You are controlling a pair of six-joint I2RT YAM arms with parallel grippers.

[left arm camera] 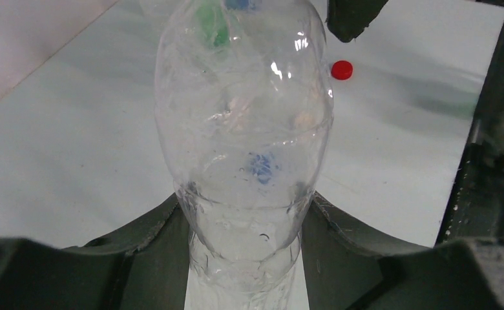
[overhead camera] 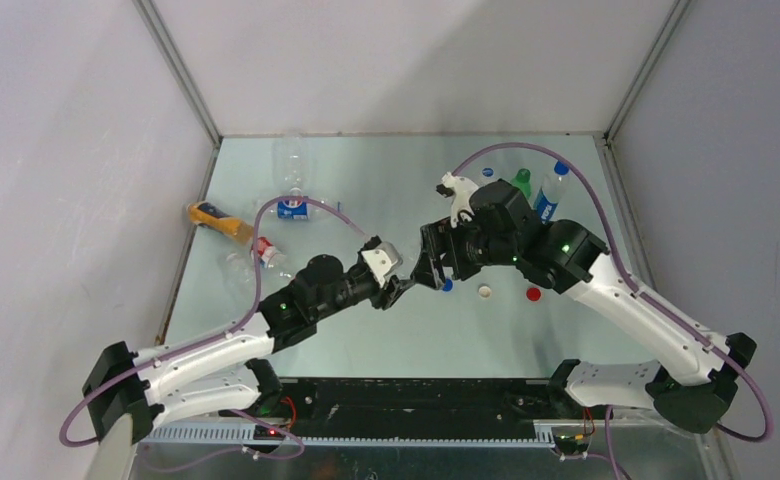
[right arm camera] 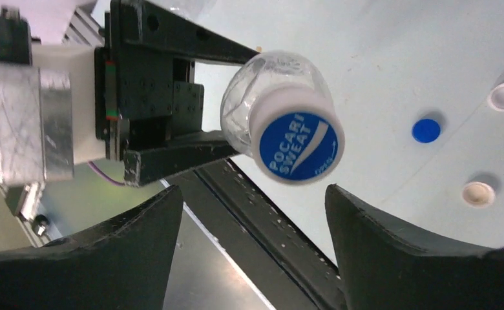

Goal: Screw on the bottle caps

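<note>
My left gripper (overhead camera: 390, 282) is shut on a clear plastic bottle (left arm camera: 243, 129), which fills the middle of the left wrist view. In the right wrist view this bottle carries a white cap with a blue Pocari Sweat top (right arm camera: 298, 145). My right gripper (overhead camera: 431, 268) is open just in front of the cap, its two fingers below it on either side in that view. Loose caps lie on the table: blue (right arm camera: 426, 130), cream (overhead camera: 484, 291) and red (overhead camera: 533, 294).
Several bottles lie at the left, including an orange one (overhead camera: 216, 218). Upright bottles, one with a blue cap (overhead camera: 553, 188), stand at the back right behind my right arm. The table front is clear.
</note>
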